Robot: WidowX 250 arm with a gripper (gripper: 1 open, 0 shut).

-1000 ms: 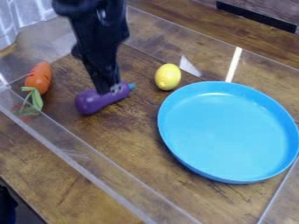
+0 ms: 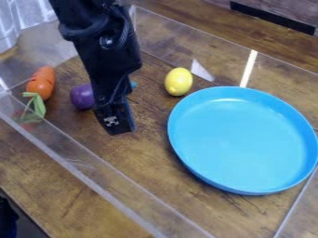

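My black gripper [image 2: 107,102] reaches down from the top left, its fingers open and low over the wooden surface. A purple toy vegetable [image 2: 82,95] lies behind it, mostly hidden by the gripper, with a small teal tip showing to the right of the fingers. To the left lies an orange carrot [image 2: 41,82] with green leaves. A yellow egg-shaped toy [image 2: 179,81] sits to the right of the gripper.
A large blue plate [image 2: 243,139] takes up the right side. A clear plastic edge runs diagonally along the left and bottom. The wood [image 2: 112,167] in front of the gripper is bare.
The gripper has come down toward the surface and forward over the purple toy, which was in full view a second ago and is now largely hidden.
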